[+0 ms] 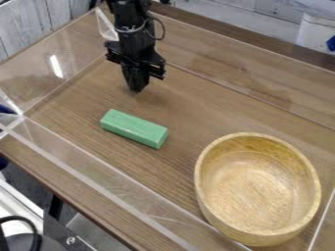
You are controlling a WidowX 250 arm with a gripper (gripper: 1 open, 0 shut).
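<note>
My black gripper (135,75) hangs over the wooden table at the upper left of the camera view, its fingertips shut, with nothing visible between them. A green block (133,128) lies on the table in front of it, apart from the gripper. A round beige bowl (257,187) stands at the lower right.
The wooden table (197,88) is clear in the middle and toward the back right. A white object stands beyond the table at the top right. The table's left edge shows at the lower left, with cables beyond it.
</note>
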